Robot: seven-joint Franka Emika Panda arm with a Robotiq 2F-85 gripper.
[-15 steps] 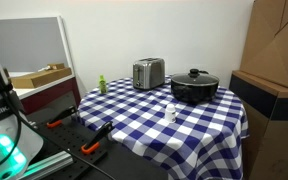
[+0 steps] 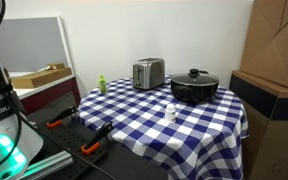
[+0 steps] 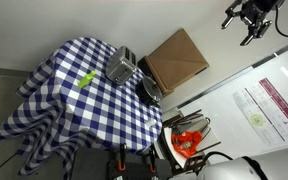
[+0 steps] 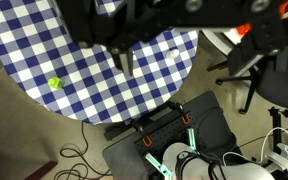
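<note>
My gripper [image 3: 238, 31] hangs high at the upper right in exterior view 2, well clear of the table. Its fingers stand apart, with nothing seen between them. Dark, blurred gripper parts cross the top of the wrist view. On the checkered table lie a silver toaster [image 2: 148, 74], a black lidded pot [image 2: 195, 88] to its right, and a small white cup [image 2: 170, 114] nearer the front. A small green object [image 2: 102, 84] stands at the left, also seen from above as a green patch [image 4: 55, 82]. The gripper hides the toaster and pot in the wrist view.
A blue-and-white checkered cloth [image 2: 134, 122] covers the table, with open room at its middle and front. Brown cardboard boxes [image 2: 274, 62] stand at the right. Black mounts with orange parts [image 2: 97, 138] border the table near the robot base.
</note>
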